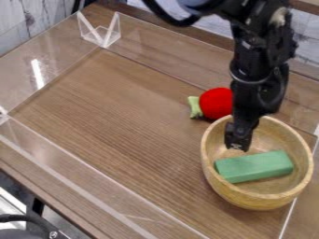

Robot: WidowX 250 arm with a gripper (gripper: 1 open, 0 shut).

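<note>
My black gripper [255, 133] hangs open over the back part of a wooden bowl [256, 196] on the right. In the bowl lies a flat green block [253, 166], in front of the fingertips and apart from them. A red object [214, 101] with a small green part lies just behind and left of the bowl, partly hidden by the gripper.
The wooden table [106, 131] is clear across its middle and left. A clear plastic V-shaped stand [100, 28] stands at the back left. A wall runs along the back. Dark cables show at the lower left corner.
</note>
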